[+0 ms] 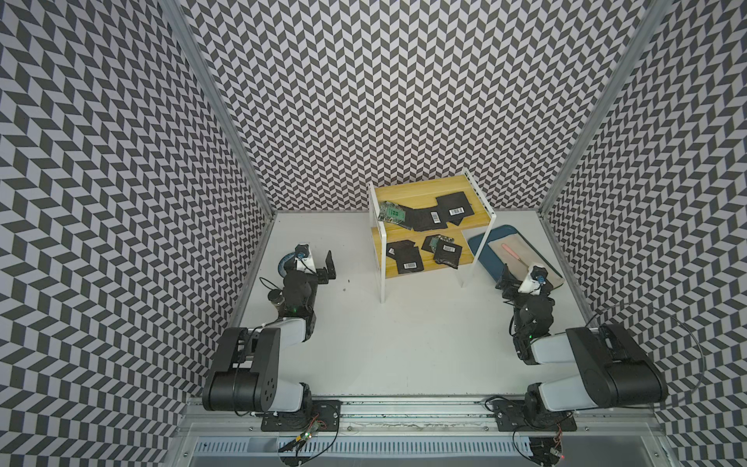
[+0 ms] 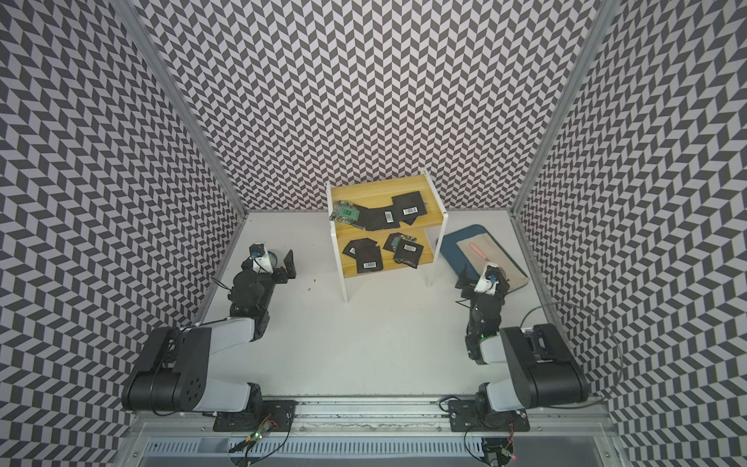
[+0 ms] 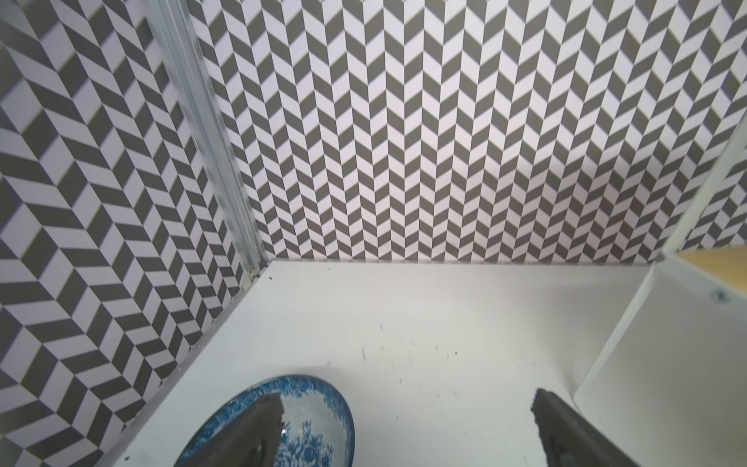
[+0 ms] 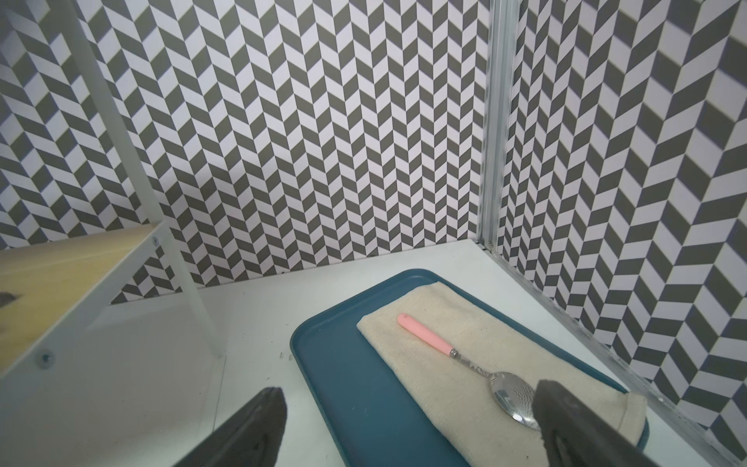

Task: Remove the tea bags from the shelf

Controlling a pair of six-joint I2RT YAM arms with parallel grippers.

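A two-tier shelf with wooden boards and white posts stands at the back middle of the table. On its upper board lie black tea bags and a clear packet with green at the left end. More black tea bags rest on the lower board, in two groups, the right one partly green. My left gripper is open and empty, to the left of the shelf. Open as well, my right gripper is right of the shelf, over the near side of the tray, with nothing between its fingers.
A blue tray with a beige cloth and a pink-handled skimmer spoon lies right of the shelf. A blue-and-white plate sits at the left, partly under the left gripper. The table's front middle is bare.
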